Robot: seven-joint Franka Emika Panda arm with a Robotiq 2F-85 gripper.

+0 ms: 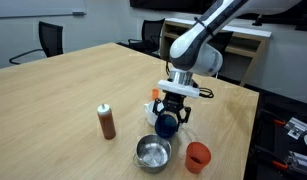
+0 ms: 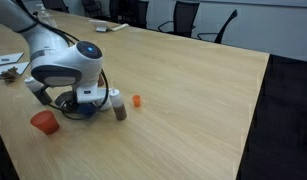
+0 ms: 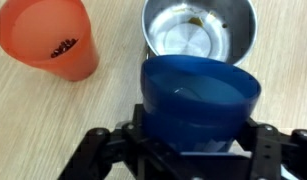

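Note:
A dark blue cup fills the middle of the wrist view, between the fingers of my gripper. With its fingers wide spread at either side of the cup, the gripper is holding it. Exterior view 1 shows the same blue cup low over the table, just below the gripper; whether its base touches the tabletop is hard to see. Right beside it is a silver metal bowl, with small brown bits inside. To the other side stands a red cup holding dark grains.
A white mug sits close behind the gripper. Farther left stands a tall white-topped brown bottle, and a small orange object lies behind. The long wooden table is otherwise clear to the left.

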